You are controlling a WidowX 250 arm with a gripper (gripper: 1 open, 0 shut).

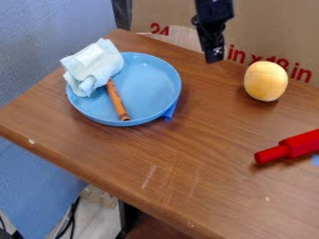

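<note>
My gripper (214, 45) hangs at the top of the camera view, above the back of the wooden table, between the blue plate and a yellow round object (266, 81); whether its fingers are open is unclear. The blue plate (153, 82) holds a pale cloth (91, 65) at its upper left and an orange-brown stick-like object (117, 99). A red cylindrical object with a handle (292, 146) lies at the right.
A small blue item (173, 111) sits by the plate's right rim. Cardboard (270, 28) stands behind the table. The table's middle and front (187, 177) are clear; its left edge drops away.
</note>
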